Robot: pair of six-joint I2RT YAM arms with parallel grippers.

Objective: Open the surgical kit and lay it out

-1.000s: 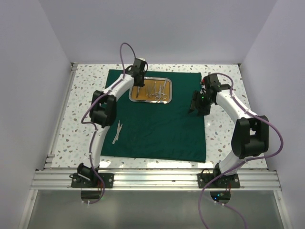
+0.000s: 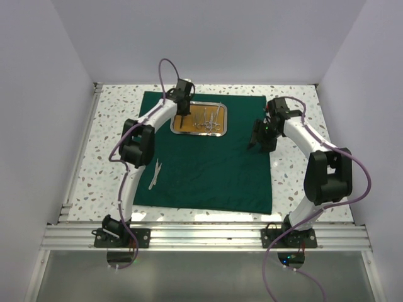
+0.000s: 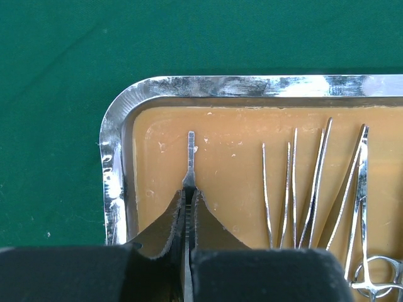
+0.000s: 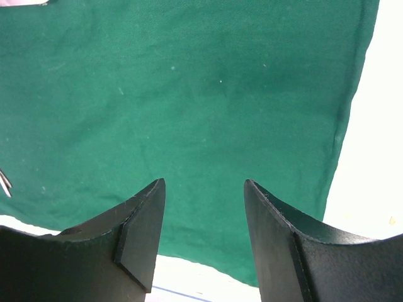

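Observation:
In the left wrist view a slim metal scalpel-like instrument [image 3: 191, 151] lies in the tan-lined metal tray [image 3: 208, 86]. My left gripper is shut right over it, its fingertips at the handle; they do not have hold of it. Tweezers [image 3: 318, 173], other thin instruments and scissors [image 3: 362, 207] lie to the right in the tray. The top view shows two thin instruments [image 2: 155, 174] laid on the green cloth [image 2: 214, 170] at its left side. Over the cloth's right side, my right gripper stands open with nothing between its fingers.
The middle and right of the cloth are bare. In the right wrist view, a corner of the tray [image 4: 25, 2] shows at top left. Speckled tabletop [image 2: 101, 163] borders the cloth, and walls stand at the sides and back.
My left gripper has come slightly down toward the front, over the instrument in the tray. Its fingers closed there without getting hold of the scalpel-like instrument, which still lies in the metal tray. The right arm has shifted only a little. The instruments on the cloth lie where they were.

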